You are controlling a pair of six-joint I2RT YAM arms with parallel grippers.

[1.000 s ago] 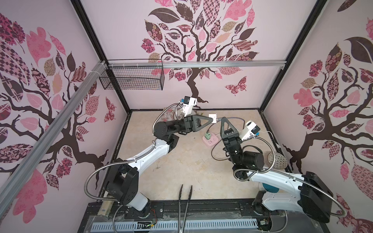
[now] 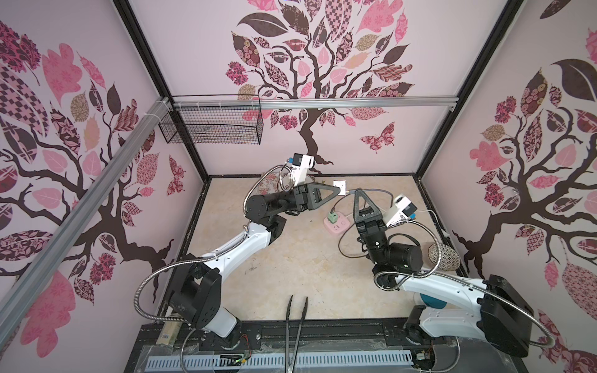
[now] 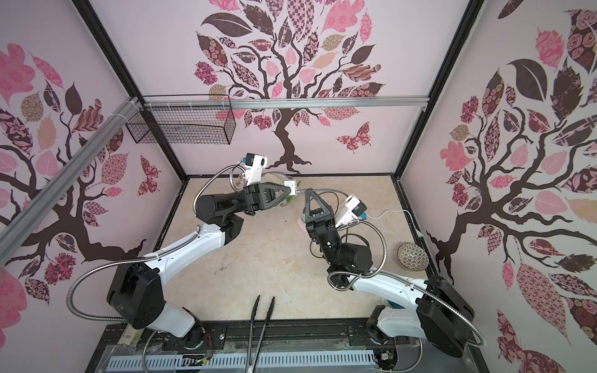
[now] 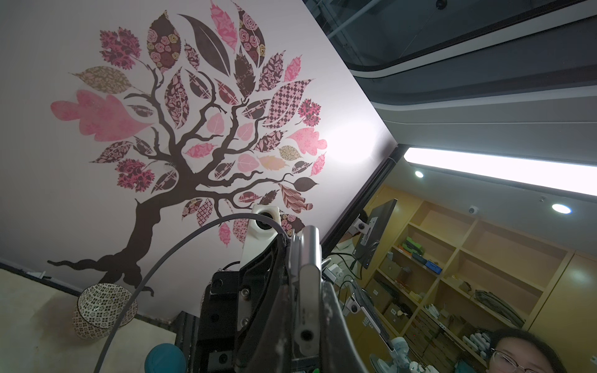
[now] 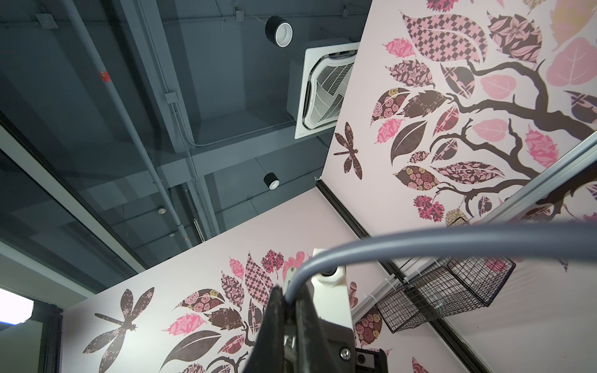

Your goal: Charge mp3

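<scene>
A small silver-white mp3 player is held above the table at the tips of my left gripper, which is shut on it. In the left wrist view the player stands upright between the fingers. Facing it from the right, my right gripper is shut on a grey cable near its end. In the right wrist view the cable bends away rightward from the fingertips. The cable's end lies close to the player; whether it sits in the port cannot be told, as fingers hide that spot.
On the table behind stands a pink socket block with a green plug in it. A patterned basket and a blue item are at the right. Dark tongs lie at the front edge. The left-centre table is free.
</scene>
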